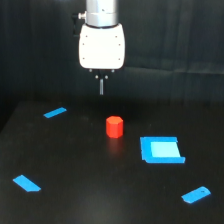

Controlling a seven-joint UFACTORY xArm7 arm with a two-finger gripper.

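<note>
A small red block (114, 127) with angular sides stands on the dark table near the middle of the view. My gripper (101, 87) hangs above and behind it, slightly to its left, apart from it. Below its white body a thin grey piece points down. The dark fingers merge with the black background, so their opening does not show. To the right of the block lies a pale square (164, 149) edged with blue tape.
Strips of blue tape mark the table at the back left (55, 112), front left (26, 184) and front right (196, 195). Bare black surface surrounds the red block, and a dark curtain (180, 50) hangs behind.
</note>
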